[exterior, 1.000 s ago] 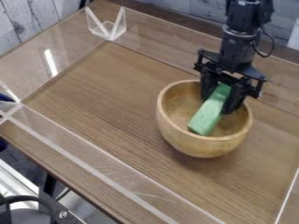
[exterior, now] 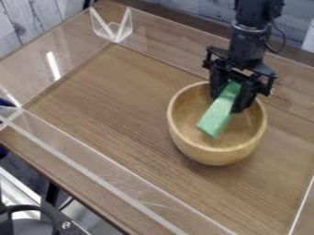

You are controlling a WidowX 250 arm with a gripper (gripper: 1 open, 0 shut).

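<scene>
The black robot arm comes down from the top right, and its gripper (exterior: 230, 83) is shut on a green object (exterior: 216, 117), held at its upper end and tilted inside a light wooden bowl (exterior: 211, 151). The fingers are partly hidden against the dark wrist parts, over the bowl's back rim.
A clear plastic V-shaped piece (exterior: 112, 27) stands at the back left of the wooden table (exterior: 98, 101). The left and front of the table are clear. Dark equipment (exterior: 31, 220) sits at the lower left corner, off the table's edge.
The gripper and green object have shifted slightly left and up, with the object a little higher in the bowl. The bowl looks nearly unmoved.
</scene>
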